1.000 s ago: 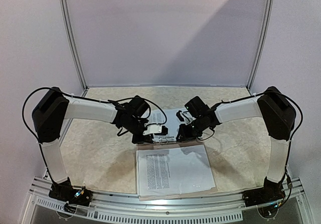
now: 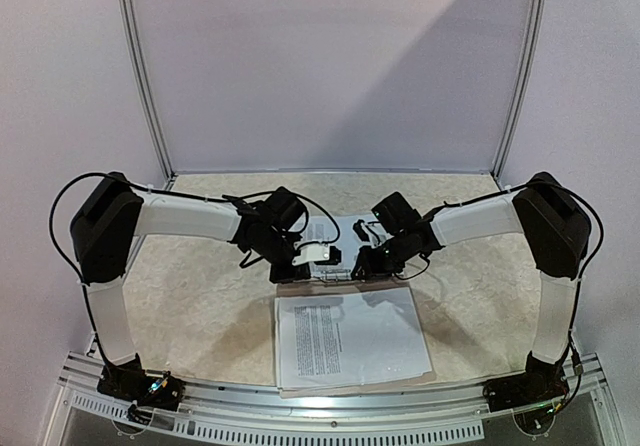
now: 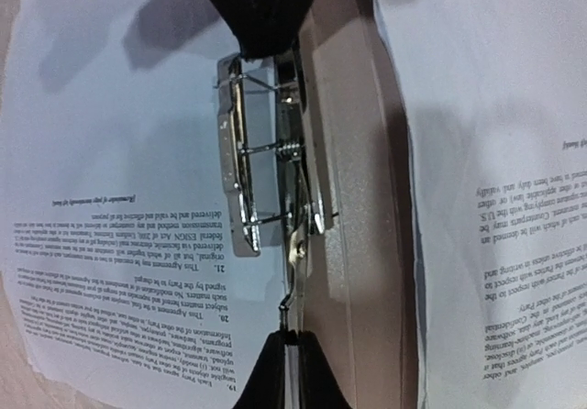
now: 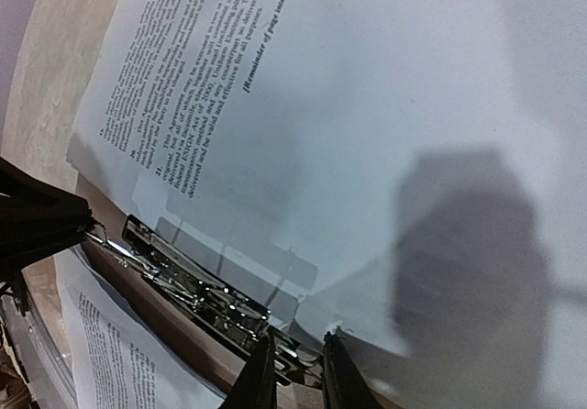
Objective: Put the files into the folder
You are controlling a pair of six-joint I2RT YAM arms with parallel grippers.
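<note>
The brown folder (image 2: 428, 340) lies open on the table, its metal clip (image 3: 290, 152) along the spine. White printed papers (image 3: 110, 189) lie beside the clip; its long finger stands over their edge, on wire arms. My left gripper is shut on the thin end of the clip's lever. At the clip's other end, my right gripper is shut on the metal body, its fingers (image 4: 343, 372) low in the right wrist view. The top view shows both grippers close together over the spine, hiding much of the clip.
Another stack of printed sheets (image 2: 350, 338) covers the folder's near half. Bare table (image 2: 200, 316) is free to the left and right. The metal rail (image 2: 330, 424) runs along the front, close to the folder's near edge.
My left gripper has shifted slightly right and a little away from the front. The folder and its near sheets have slid slightly right. The right gripper has barely moved.
</note>
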